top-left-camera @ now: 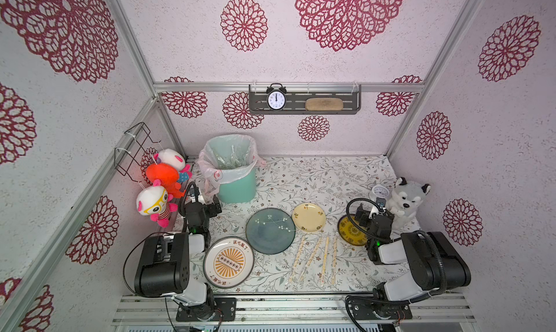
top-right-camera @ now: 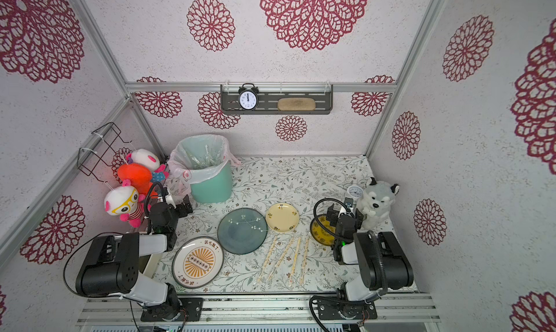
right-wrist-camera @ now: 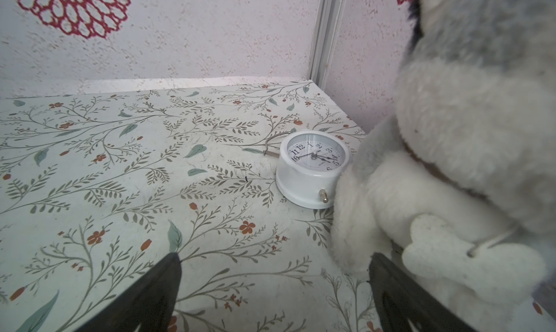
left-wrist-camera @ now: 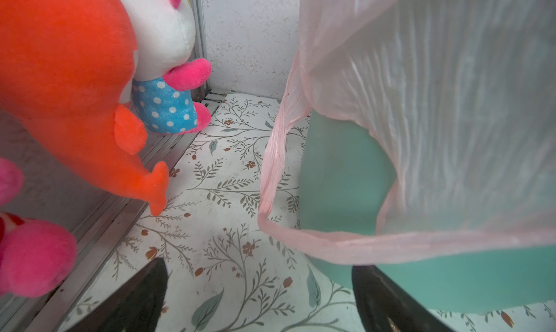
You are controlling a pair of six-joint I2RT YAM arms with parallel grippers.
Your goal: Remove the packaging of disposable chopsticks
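Note:
Several packs of chopsticks [top-left-camera: 323,261] lie side by side on the table's front middle, pointing away from the front edge. From the top views I cannot tell how their wrappers stand. My left gripper is open in front of the green bin, with nothing between its fingers. Over at the right, my right gripper also stands open and empty, close to the grey and white plush dog [right-wrist-camera: 469,158]. Both grippers are well apart from the chopsticks.
A green bin [top-left-camera: 238,188] with a pale liner stands at the back left. Plates lie around the chopsticks: white [top-left-camera: 213,275], blue-grey [top-left-camera: 266,239], yellow [top-left-camera: 308,216] and brown [top-left-camera: 349,233]. Plush toys [top-left-camera: 164,181] hang at the left. A small white clock [right-wrist-camera: 307,181] stands beside the dog.

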